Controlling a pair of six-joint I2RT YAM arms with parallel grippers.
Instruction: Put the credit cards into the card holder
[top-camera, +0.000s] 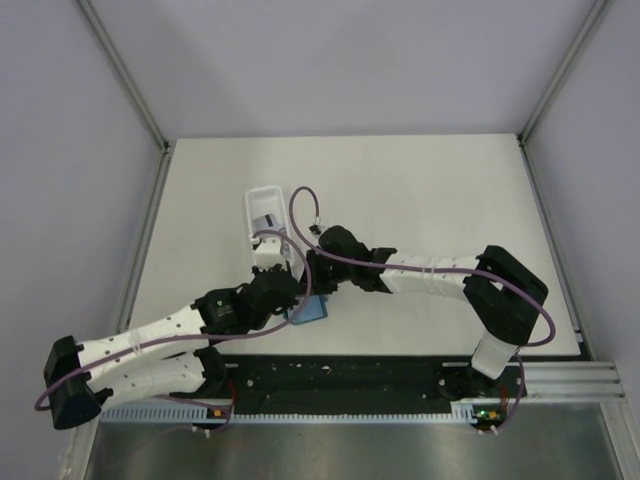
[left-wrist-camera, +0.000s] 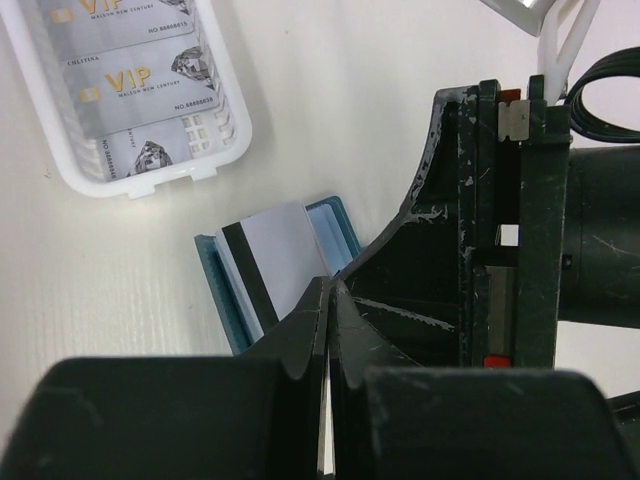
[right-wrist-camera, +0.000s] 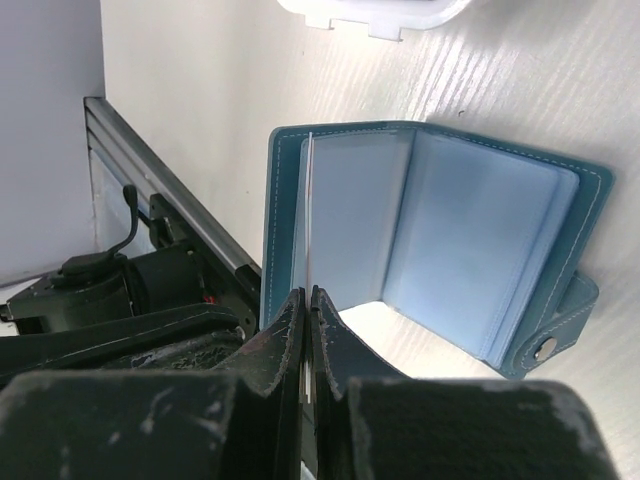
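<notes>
The blue card holder (right-wrist-camera: 480, 240) lies spread open on the table, its clear sleeves facing up. Standing nearly edge-on above its left-hand sleeve is a thin card (right-wrist-camera: 309, 215), and my right gripper is shut on its near end. From the left wrist view this card (left-wrist-camera: 285, 255) shows a white back with a black stripe, covering much of the holder (left-wrist-camera: 222, 292). My left gripper is shut, with nothing showing between its fingers; its tips overlap the card's lower right corner there. Whether they touch it, I cannot tell.
A white plastic basket (left-wrist-camera: 238, 120) with several VIP cards (left-wrist-camera: 145, 85) stands just behind the holder. Both arms meet closely over the holder. The table's right side (top-camera: 450, 200) is free; its front edge runs close before the holder.
</notes>
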